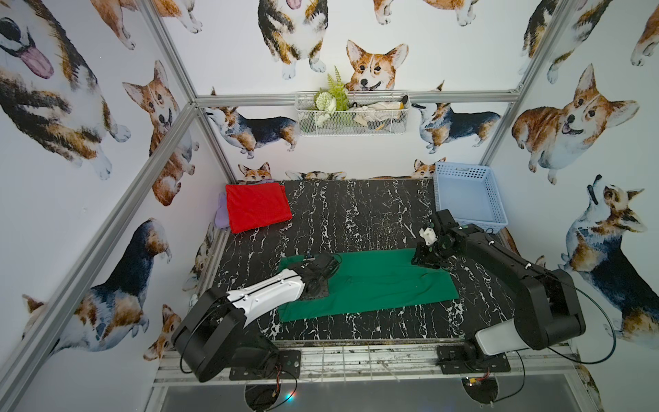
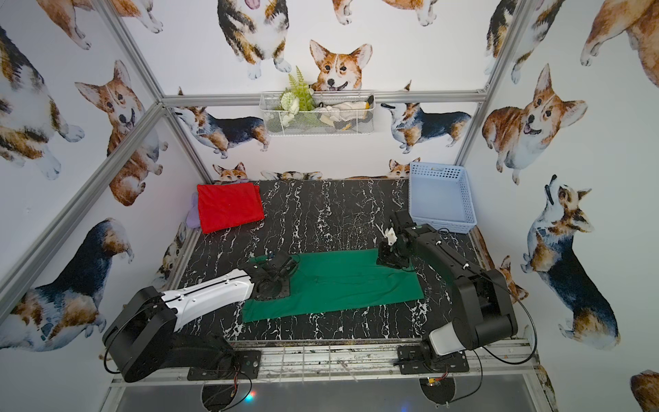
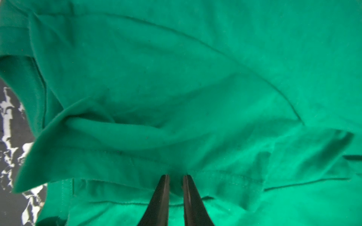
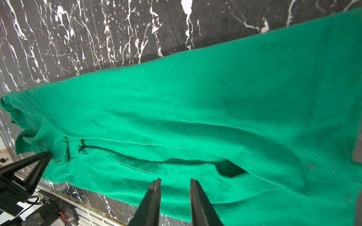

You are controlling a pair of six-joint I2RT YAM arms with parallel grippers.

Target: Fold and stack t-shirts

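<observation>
A green t-shirt (image 1: 370, 281) lies as a long strip across the front of the table, its upper layer folded over and wrinkled. Over its left part, my left gripper points down, shut, with no cloth visibly pinched between its fingertips. Loose sleeve and hem folds lie around those tips in the left wrist view. At the shirt's right end hangs my right gripper, its fingers part open and only green cloth showing beneath the gap. Whether either set of tips touches the shirt is hard to judge.
A folded red shirt (image 1: 258, 206) rests at the back left, with purple cloth (image 1: 221, 211) beside it. The blue basket (image 1: 469, 197) stands at the back right. Bare marble table (image 1: 357, 206) lies between them. A wire shelf (image 1: 352, 127) hangs on the back wall.
</observation>
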